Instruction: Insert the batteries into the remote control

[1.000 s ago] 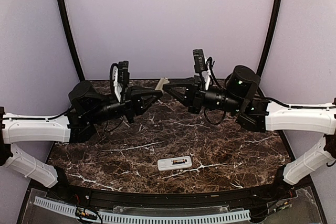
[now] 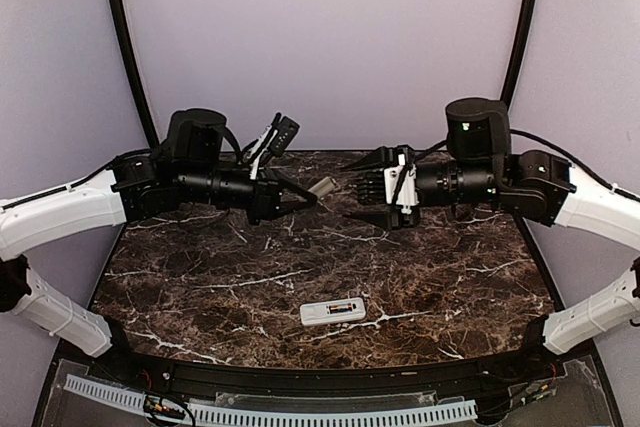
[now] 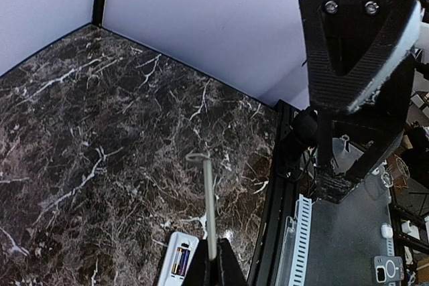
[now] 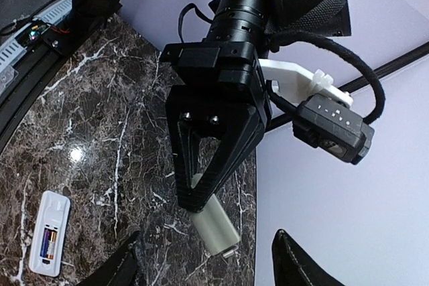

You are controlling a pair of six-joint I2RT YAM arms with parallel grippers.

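A pale battery [image 2: 322,187] cover is held at the tip of my left gripper [image 2: 308,197], which is shut on it above the table; in the right wrist view the cover [image 4: 214,226] hangs tilted from those fingertips. My right gripper [image 2: 355,187] stands open just to the right, apart from it, with its two fingertips at the lower edge of the right wrist view. The white remote control [image 2: 310,315] lies on the table toward the front, its compartment uncovered, with a battery [image 4: 48,244] inside.
The dark marble table [image 2: 220,267] is otherwise clear. Pale walls stand at the back and sides, and a black rail with a slotted strip [image 2: 330,412] runs along the front.
My right gripper has pulled away from the battery cover, turned and opened wider. My left gripper has turned, keeping the battery cover, which is now tilted differently.
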